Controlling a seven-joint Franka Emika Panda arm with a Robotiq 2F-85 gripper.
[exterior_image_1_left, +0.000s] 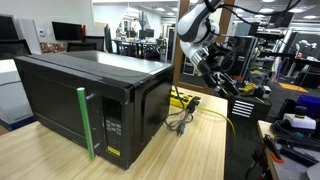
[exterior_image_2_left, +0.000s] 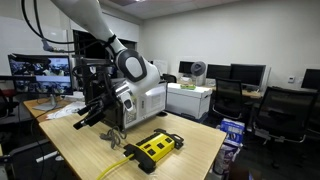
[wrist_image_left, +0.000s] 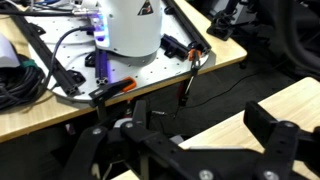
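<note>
A large black microwave (exterior_image_1_left: 75, 100) stands on the wooden table, a green strip (exterior_image_1_left: 86, 123) upright at its front. Beside the microwave lies a loose grey cable (exterior_image_1_left: 183, 122). A yellow and black device (exterior_image_2_left: 155, 147) rests on the table near it, with a yellow cord (exterior_image_1_left: 231, 128) running off. My gripper is open, its dark fingers wide apart in the wrist view with nothing between them. It hangs above the table's end, clear of the microwave and the cable. Its tips are hard to make out in the exterior views.
In the wrist view, the robot's white base (wrist_image_left: 132, 25) stands on a metal plate amid cables, with a dark gap beyond the table edge. The table's front stretch (exterior_image_1_left: 185, 160) is bare. Office chairs (exterior_image_2_left: 272, 115) and desks stand farther back.
</note>
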